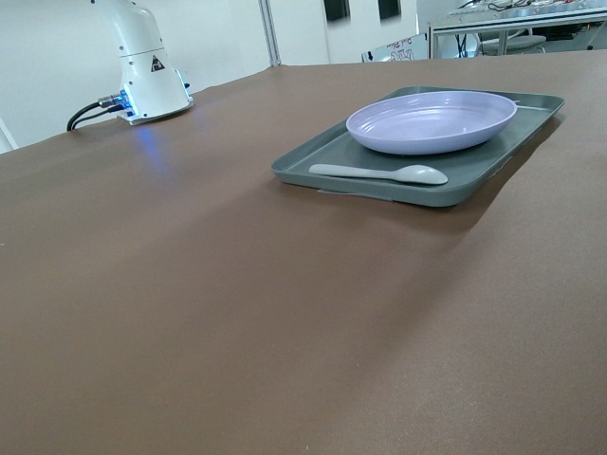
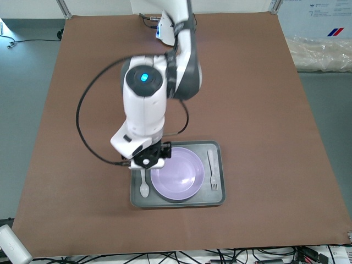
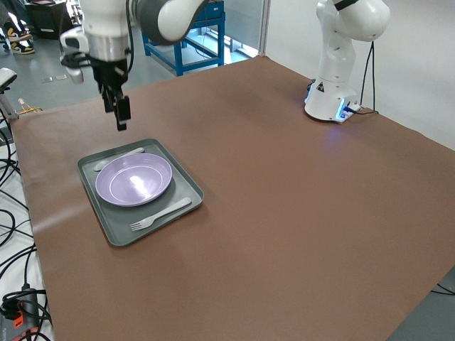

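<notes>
A grey tray (image 2: 212, 195) holds a lilac plate (image 2: 181, 176), with a white spoon (image 2: 144, 188) on one side and a white fork (image 2: 213, 179) on the other; the same tray shows in the top view (image 1: 512, 142) and right view. The black gripper (image 3: 119, 121) hangs above and behind the tray in the right view. In the left view the arm's wrist covers it over the tray's rear left part. Whether its fingers are open or shut is unclear.
The brown table (image 3: 298, 234) is largely bare around the tray. The arm's white base (image 3: 327, 99) stands at its far edge in the right view. Cables lie beyond the table's near edge.
</notes>
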